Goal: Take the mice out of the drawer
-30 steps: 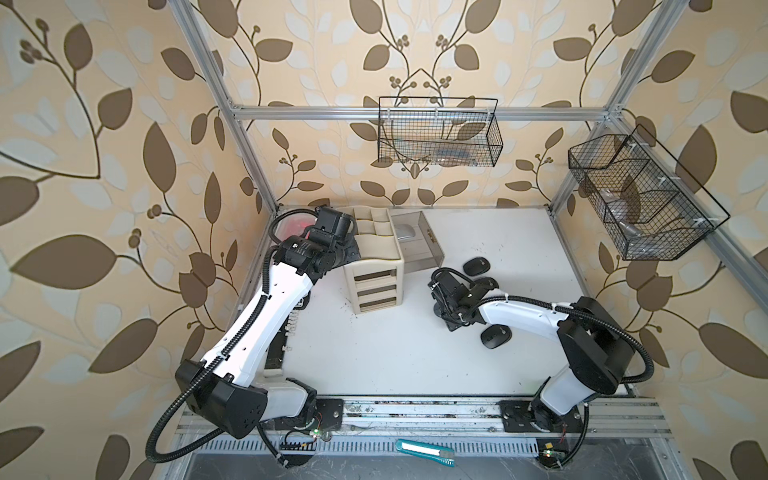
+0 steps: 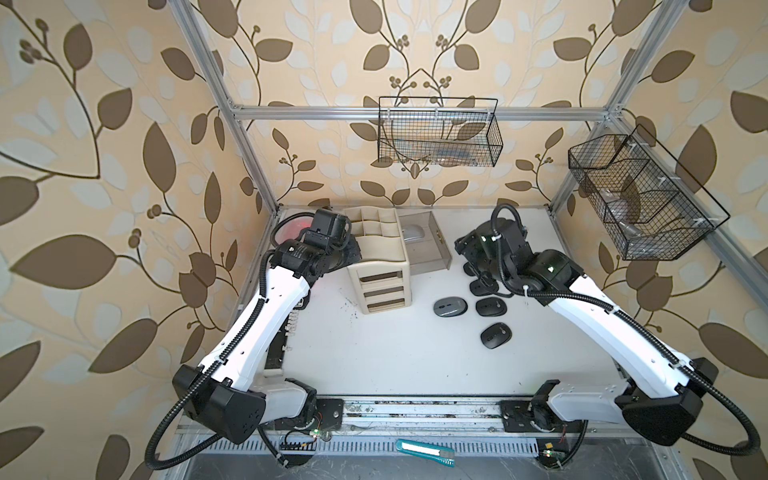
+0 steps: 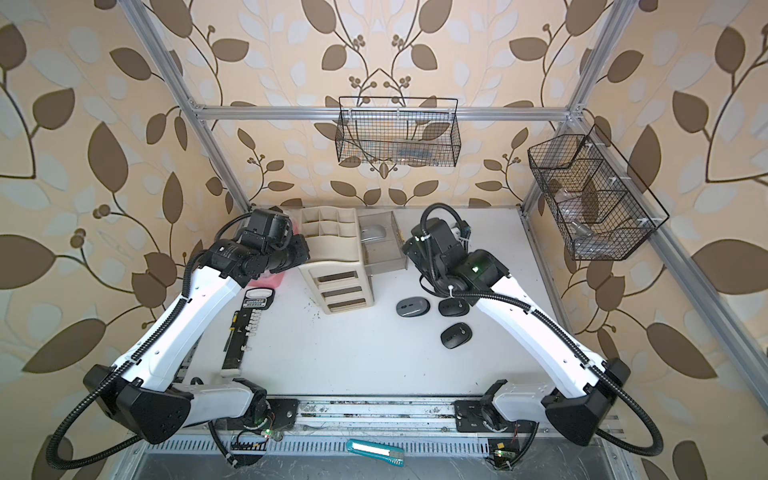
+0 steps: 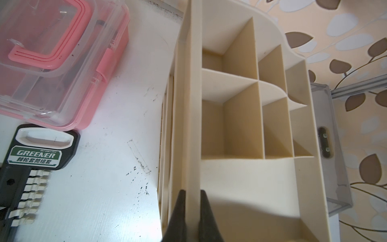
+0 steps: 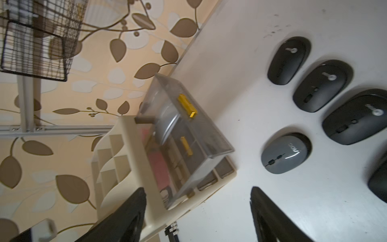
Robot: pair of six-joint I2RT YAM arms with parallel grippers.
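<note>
My left gripper is shut at the wall of the cream drawer organizer (image 2: 377, 248), its tips either side of that thin side edge. The clear drawer (image 5: 201, 129) is pulled out to the organizer's right and holds a light mouse (image 2: 413, 233). My right gripper stands open above the table, right of the drawer, nothing between its fingers. A grey mouse (image 5: 286, 155) and several black mice (image 5: 354, 121) lie on the table below it.
A pink-lidded box (image 4: 52, 80) and a GREENER socket set (image 4: 38, 157) lie left of the organizer. Wire baskets (image 2: 440, 136) hang on the back and right rails. The front middle of the table (image 2: 400, 352) is clear.
My right arm has risen and moved toward the back, off the mice. The organizer and its drawer have shifted slightly right; the left arm has moved very little.
</note>
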